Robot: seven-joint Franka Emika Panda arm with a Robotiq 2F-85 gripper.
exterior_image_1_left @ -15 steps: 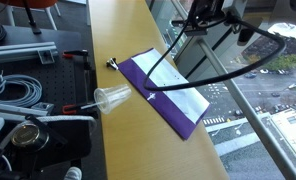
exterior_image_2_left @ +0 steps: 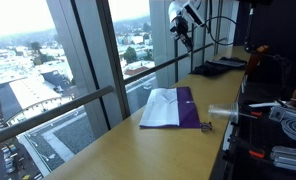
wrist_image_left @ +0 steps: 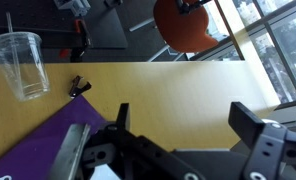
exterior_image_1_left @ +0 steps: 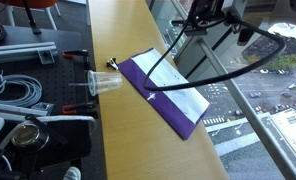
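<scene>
My gripper is open, its dark fingers wide apart along the bottom of the wrist view, with nothing between them. High above the far end of the table, the gripper [exterior_image_2_left: 182, 38] shows small in exterior view 2. A clear plastic cup [exterior_image_1_left: 103, 82] is at the table's edge beside the black cart; in the wrist view the cup [wrist_image_left: 20, 65] is at the left, with a thin stick seen in or through it. Close by lies a small dark metal item [wrist_image_left: 79, 87]. A purple and white sheet [exterior_image_2_left: 172, 108] lies flat on the table.
The wooden table [exterior_image_1_left: 133, 140] runs along tall windows. Against its other side stands a black cart [exterior_image_1_left: 63, 75] with coiled cables and tools. An orange chair [wrist_image_left: 183, 25] shows beyond the table. Bare wood extends beside the sheet.
In exterior view 1 the cup has shifted up and slightly left along the table edge, and its angle has changed. The sheet and small metal item stay put.
</scene>
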